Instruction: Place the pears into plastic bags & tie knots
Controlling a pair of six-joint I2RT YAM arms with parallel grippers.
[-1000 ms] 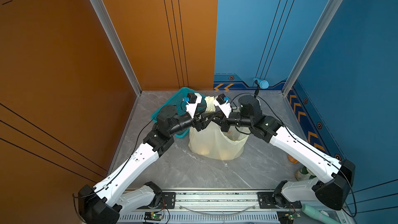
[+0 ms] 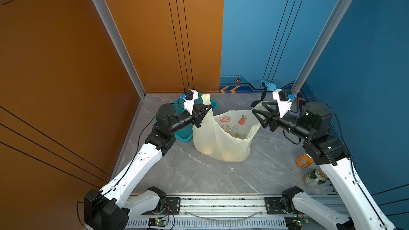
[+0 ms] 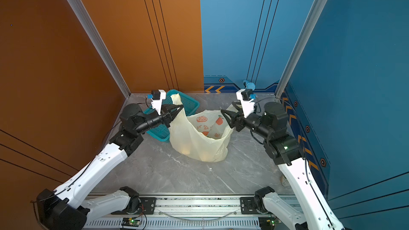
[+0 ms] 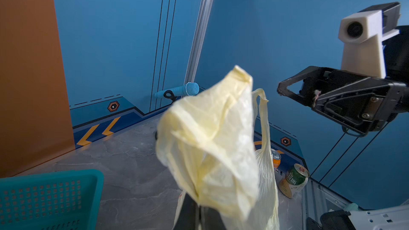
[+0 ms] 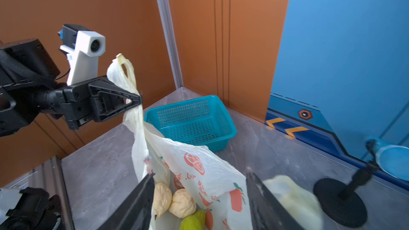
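Observation:
A pale yellow plastic bag (image 2: pixel 221 147) with red fruit prints stands mid-table, its mouth spread wide. Two lumpy, round tan items (image 5: pixel 182 203) and a yellow-green pear (image 5: pixel 193 221) show inside it in the right wrist view. My left gripper (image 2: pixel 208 108) is shut on the bag's left handle, whose loose top (image 4: pixel 213 136) flops above the fingers. On the bag's other side, my right gripper (image 2: pixel 259 115) stands open near the right handle (image 4: pixel 264 119). In the right wrist view its fingers (image 5: pixel 266 204) are wide apart over the bag's mouth, with pale plastic beside the right one.
Behind the left arm sits an empty teal basket (image 5: pixel 191 121). An orange can (image 2: pixel 304 160) and a green-and-white can (image 2: pixel 315 177) stand at the right, under the right arm. A black-based stand with a blue head (image 5: pixel 340 202) is at the back right. The front table is clear.
My right gripper has swung right, away from the left gripper, to the bag's right side. The left gripper has shifted slightly left with its handle, and the bag's mouth is now in plain view.

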